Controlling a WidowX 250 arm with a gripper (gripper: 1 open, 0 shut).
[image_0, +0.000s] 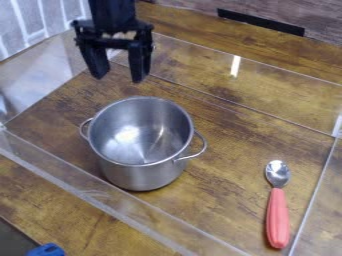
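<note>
The dark gripper hangs at the top left, behind and above a steel pot, its two fingers apart with nothing visible between them. The pot stands upright on the wooden floor of the work area, empty, with a handle on each side. A spoon with a pink handle lies at the right, its metal head pointing away from the camera.
A low transparent wall runs around the work area. A blue object sits at the lower left corner, outside it. Bare wood fills the back right and the space between pot and spoon.
</note>
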